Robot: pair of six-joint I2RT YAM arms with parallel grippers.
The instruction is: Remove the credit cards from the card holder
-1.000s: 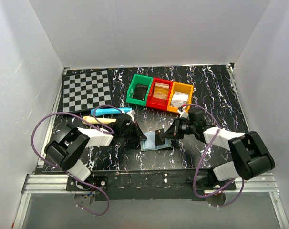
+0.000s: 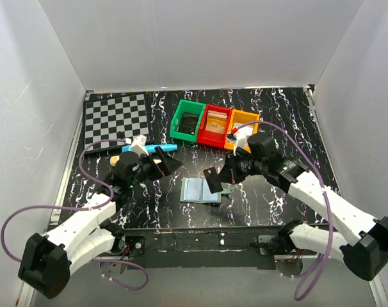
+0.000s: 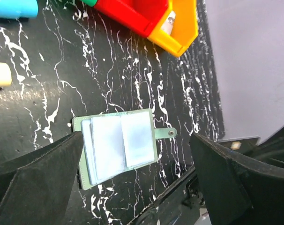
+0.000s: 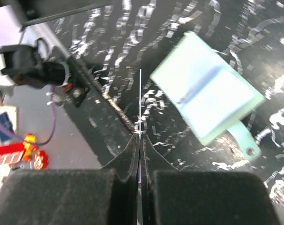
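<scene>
The card holder (image 2: 193,190), pale green with clear white sleeves, lies spread flat on the black marbled table. In the left wrist view the holder (image 3: 109,145) has its snap strap pointing right. A dark card (image 2: 212,180) hangs over the holder's right part, pinched by my right gripper (image 2: 226,176). Seen edge-on in the right wrist view, the card (image 4: 140,103) is a thin line rising from the shut fingertips. My left gripper (image 2: 171,163) stands open up and left of the holder, nothing between its fingers.
Green (image 2: 187,121), red (image 2: 214,125) and yellow (image 2: 241,129) bins stand side by side behind the holder. A checkered board (image 2: 117,120) lies at back left, with a blue cylinder (image 2: 157,148) near it. Clear table surrounds the holder.
My left gripper has let go of the holder, moved up and left, and opened. The holder now lies flat. The right gripper, still with the dark card, has shifted slightly left and toward the viewer.
</scene>
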